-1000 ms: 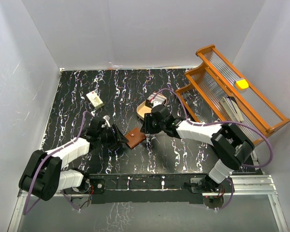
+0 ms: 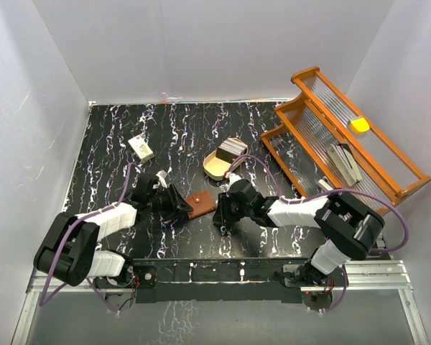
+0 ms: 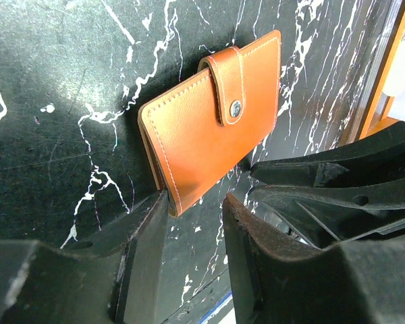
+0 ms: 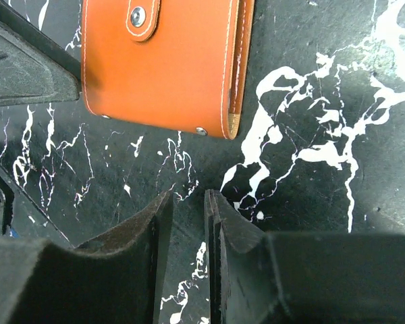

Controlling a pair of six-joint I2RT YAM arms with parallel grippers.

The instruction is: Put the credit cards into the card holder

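Observation:
The brown leather card holder lies between my two grippers in the top view. Its flap is snapped shut around a metal button in the left wrist view, where the card holder shows an open slit along its side. My left gripper is closed about its lower corner. Beside the holder's other side, my right gripper is partly open, low over the table. In the right wrist view nothing shows between its fingers, and the card holder lies ahead of them. No separate credit card can be made out.
Behind the grippers stands a light wooden tray with a stack of flat pieces at its back. A white box lies at the left rear. An orange-framed rack fills the right. The left rear is otherwise clear.
My right gripper has come forward and down, from behind the holder's right side to beside it. The left gripper has shifted slightly, and the holder has turned a little.

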